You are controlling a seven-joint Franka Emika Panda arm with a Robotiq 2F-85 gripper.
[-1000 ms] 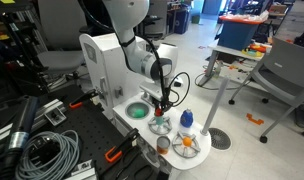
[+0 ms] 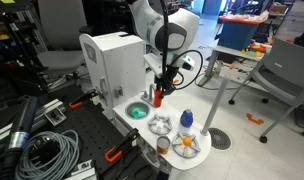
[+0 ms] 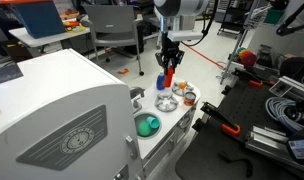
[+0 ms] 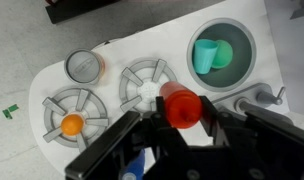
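A slim red object [image 2: 157, 101], perhaps a bottle or can, hangs upright below my gripper [image 2: 161, 88], which is shut on it. In the wrist view the round red end of the object [image 4: 182, 107] shows between the dark fingers, in front of part of a stove burner [image 4: 134, 77]. From the other side, exterior view 2 has the red object [image 3: 168, 78] above the white counter, near the blue bottle [image 3: 161, 83]. A gap to the counter seems to show, but its height is hard to judge.
A round sink [image 4: 248, 59] holds a turquoise cup [image 4: 203, 53] and a green dish [image 4: 225, 51], with a faucet [image 4: 260, 94] beside it. An orange ball [image 4: 71, 124] sits on the other burner. A metal can [image 4: 84, 67] stands near the counter's edge.
Over the last second my gripper has risen from low over the burner, lifting the red object with it. It has also shifted slightly toward the white cabinet. The blue bottle, ball and metal can have stayed put.
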